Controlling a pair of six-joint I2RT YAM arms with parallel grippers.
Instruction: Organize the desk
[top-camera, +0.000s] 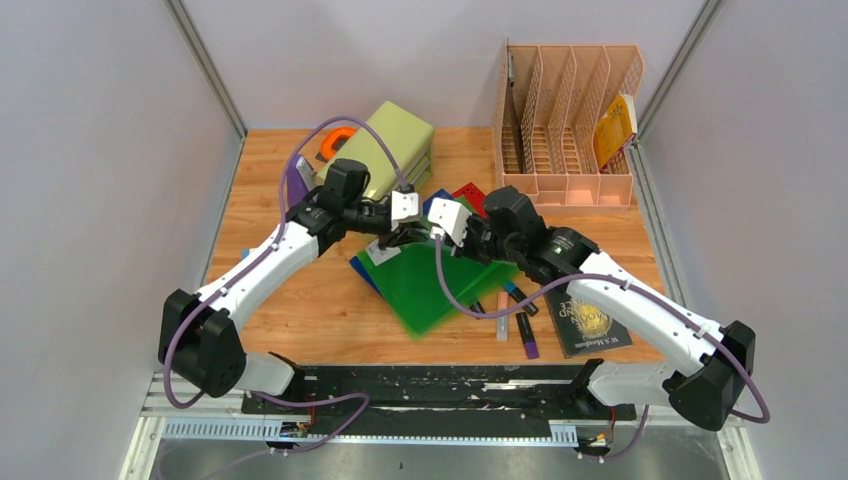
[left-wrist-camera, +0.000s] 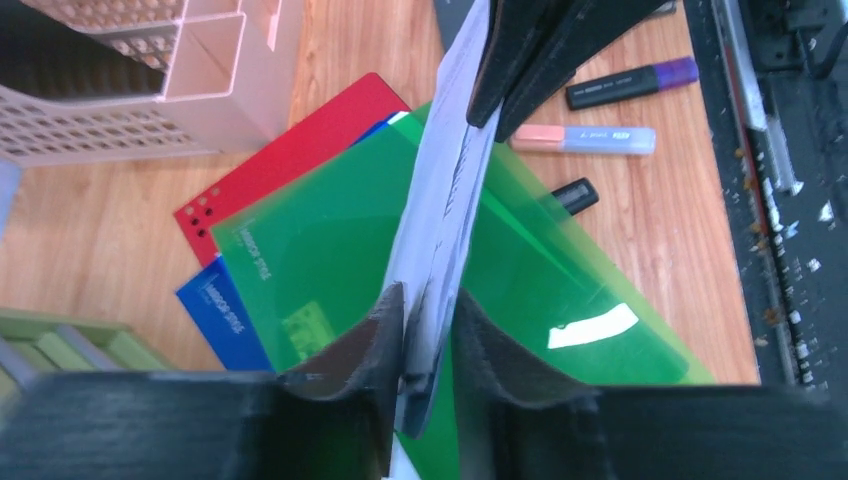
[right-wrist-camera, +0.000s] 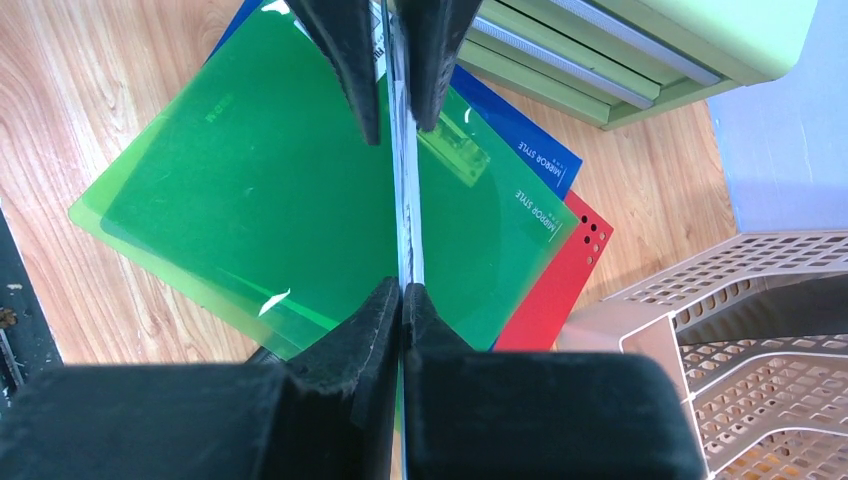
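Note:
A pale, thin flat item (left-wrist-camera: 430, 250) is held over green (right-wrist-camera: 250, 200), blue (left-wrist-camera: 215, 310) and red (left-wrist-camera: 270, 170) folders. My right gripper is shut on this item, seen edge-on. My left gripper is at the item's other end, its fingers either side of it; whether they press on it cannot be told. Both grippers meet at mid-desk in the top view (top-camera: 405, 232).
A pink sorter (top-camera: 565, 120) with a yellow book (top-camera: 614, 130) stands back right. A green drawer box (top-camera: 390, 150) is back left. Markers (top-camera: 525, 335) and a dark book (top-camera: 590, 325) lie front right. Bare wood (top-camera: 300, 330) shows front left.

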